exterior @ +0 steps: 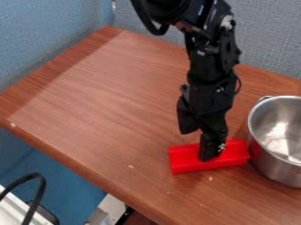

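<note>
A red rectangular block (pixel 186 159) lies on the wooden table beside a metal pot. My black gripper (pixel 206 145) is low over the block, its lower fingers at the block's middle and hiding part of it. Whether anything is between the fingers is hard to see.
The steel pot (pixel 281 136) stands at the right edge, close to the block's right end. The wooden table (pixel 94 97) is bare to the left and back. Blue floor and cables show at the lower left, past the table's edge.
</note>
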